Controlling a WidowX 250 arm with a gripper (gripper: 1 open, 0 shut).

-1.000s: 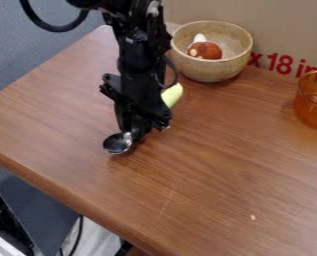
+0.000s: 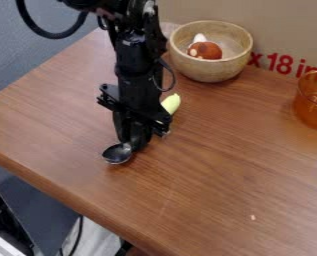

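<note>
My black gripper (image 2: 134,138) is low over the wooden table, its tip at the handle end of a metal spoon (image 2: 117,154) whose bowl points toward the front left. The dark fingers hide the handle, so I cannot tell whether they are shut on it. A pale yellow-green object (image 2: 172,103) lies on the table just behind the gripper, partly hidden by it.
A beige bowl (image 2: 210,64) with brown and white items stands at the back. An orange transparent container (image 2: 312,110) is at the right edge, with a purple item below it. The front-right tabletop (image 2: 234,180) is clear. The table's edge runs along the lower left.
My gripper and arm have shifted very slightly; the spoon has moved along with them.
</note>
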